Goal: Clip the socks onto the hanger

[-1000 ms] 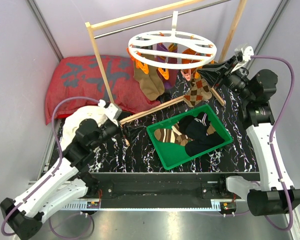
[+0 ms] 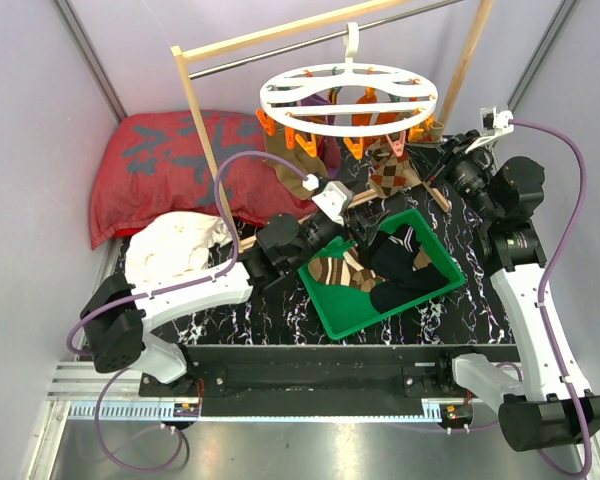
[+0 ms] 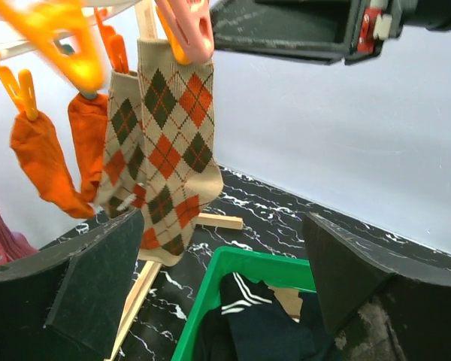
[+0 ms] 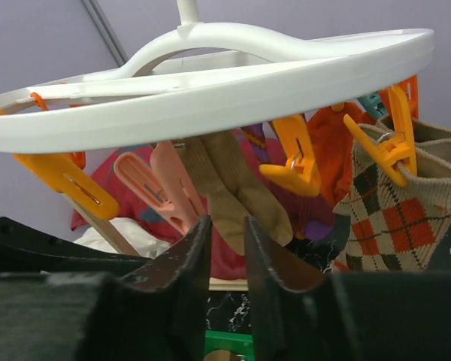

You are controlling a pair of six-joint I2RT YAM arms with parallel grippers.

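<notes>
A white round hanger [image 2: 348,70] hangs from the frame with coloured clips and socks on it. Argyle socks [image 3: 177,150] hang from clips; orange socks [image 3: 41,154] hang beside them. My right gripper [image 2: 420,152] is at the hanger's right, by a pink clip [image 3: 194,34]; its fingers look part open, with nothing clearly between them. My left gripper [image 2: 370,225] is open below the hanger, facing the argyle socks, with nothing between its fingers.
A green bin [image 2: 335,318] holds dark and striped socks below. A red cushion [image 2: 150,170] and white cloth [image 2: 165,250] lie at the left. Black table surface shows around the bin.
My left arm has swung from lower left up and rightward to below the hanger. The right gripper has shifted only slightly; the hanger has turned or swayed a little.
</notes>
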